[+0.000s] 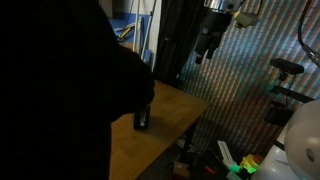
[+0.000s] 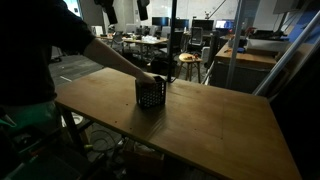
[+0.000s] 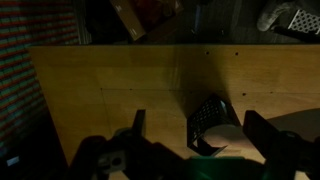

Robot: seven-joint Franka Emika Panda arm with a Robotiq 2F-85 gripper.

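Note:
A black mesh basket point(image 2: 151, 95) stands on the wooden table point(image 2: 215, 115). A person leans in, and their hand point(image 2: 148, 78) is at the basket's top; whether anything is in that hand cannot be told. In exterior view 1 the person's dark body covers the left side, with part of the basket point(image 1: 142, 119) showing beside it. My gripper point(image 1: 204, 58) hangs well above the table, apart from the basket. From the wrist, the basket point(image 3: 206, 112) appears below, partly covered by the hand. The dark fingers point(image 3: 138, 123) are spread, with no object gripped.
The table's right side point(image 2: 240, 130) is bare. A ribbed curtain or wall point(image 1: 245, 85) rises beyond the table end. Cables and coloured items point(image 1: 245, 165) lie near my base. The person's arm point(image 2: 108, 57) reaches across the table.

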